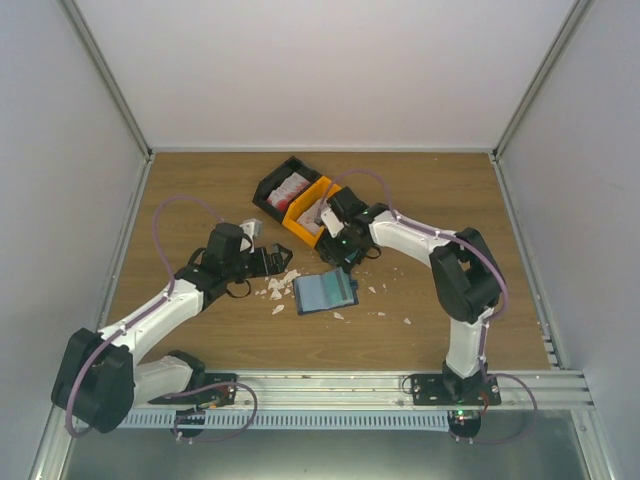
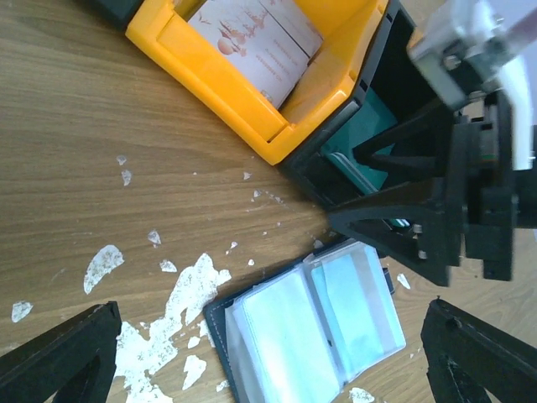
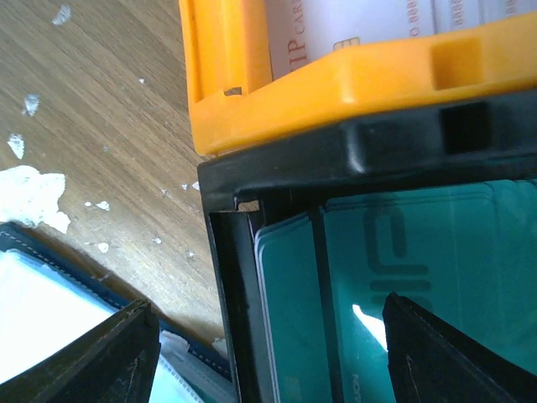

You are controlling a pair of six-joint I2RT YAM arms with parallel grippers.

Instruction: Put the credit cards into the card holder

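Observation:
Green cards lie in the near black box of a row of three. The middle, orange box holds white cards, and the far black box holds reddish cards. In front of the boxes the card holder lies spread flat on the table, with clear sleeves. My right gripper is open over the green cards, with nothing gripped. My left gripper, also open and empty, hangs left of the holder; its wrist view shows the right gripper's dark fingers at the near box.
White flakes or worn patches mark the wooden table around the holder. Both arms reach in close together at the boxes. Bare table lies to the far left and right.

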